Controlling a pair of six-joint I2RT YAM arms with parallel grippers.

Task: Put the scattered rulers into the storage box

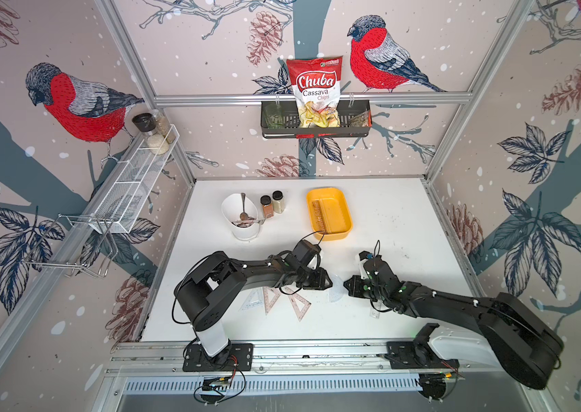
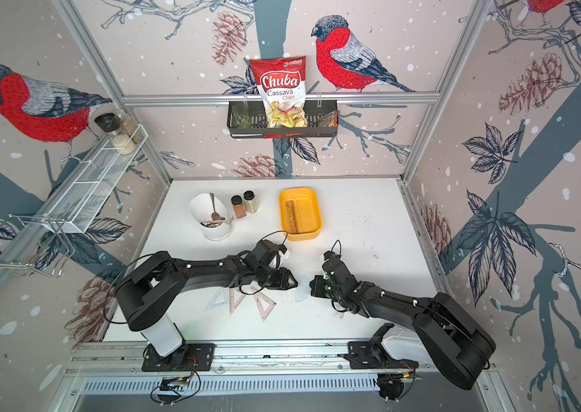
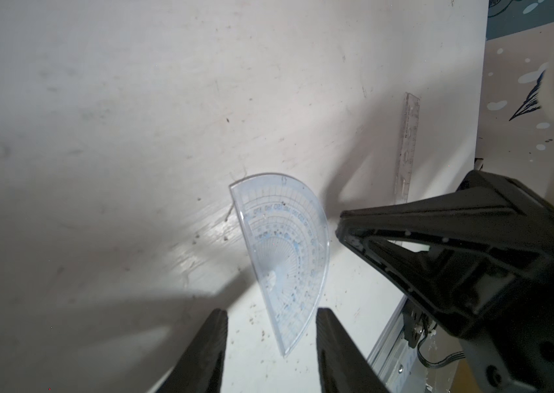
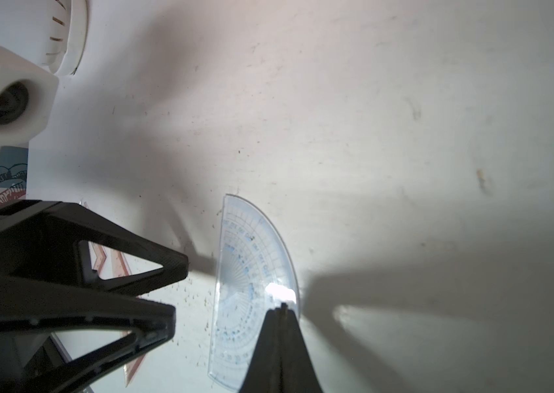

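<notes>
A clear protractor (image 3: 283, 255) lies flat on the table between my two grippers. My left gripper is part open just over its near end, with nothing between the fingers. On the other side, my right gripper is shut and appears empty, its tips over the curved edge. A bluish set square (image 1: 252, 300) and two reddish ones (image 1: 271, 298) (image 1: 300, 306) lie below the left arm, partly covered. Near the right arm lies a short clear ruler (image 3: 408, 144). The yellow storage box (image 1: 346, 214) stands farther back and holds a brownish ruler (image 1: 320, 216).
At the back left, a white bucket (image 1: 233, 208) with utensils stands beside two black-capped jars (image 1: 267, 207) (image 1: 278, 202). A wire shelf (image 1: 125, 189) is on the left wall. The table's back right is clear.
</notes>
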